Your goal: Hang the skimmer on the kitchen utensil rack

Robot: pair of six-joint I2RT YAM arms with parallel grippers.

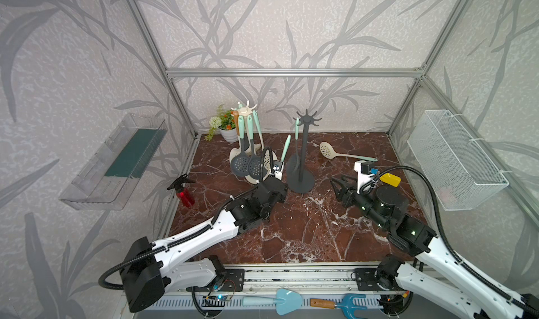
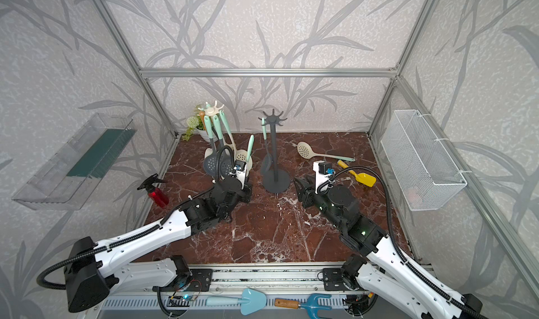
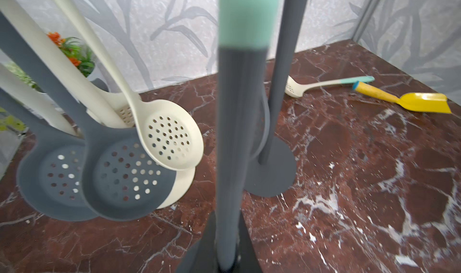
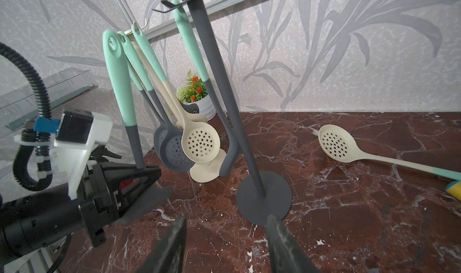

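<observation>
My left gripper is shut on the dark shaft of a grey utensil [image 4: 135,145] with a mint handle [image 4: 118,76]. The handle points up, slightly tilted. Part of a flat grey head [image 4: 148,203] shows below the fingers; its exact shape is unclear. Beyond it stands the dark grey rack [image 4: 223,76], with one grey mint-handled utensil [image 4: 232,150] hanging from its left side. Several grey and cream skimmers hang on the cream rack [image 1: 244,110] farther left. A cream skimmer [image 4: 336,143] lies on the table at the right. My right gripper is open and empty.
A yellow scoop [image 2: 365,178] lies at the right, and a red spray bottle [image 1: 184,195] stands at the left. A potted plant [image 1: 227,125] is behind the cream rack. The front middle of the table is clear. Baskets [image 1: 460,156] hang on the side walls.
</observation>
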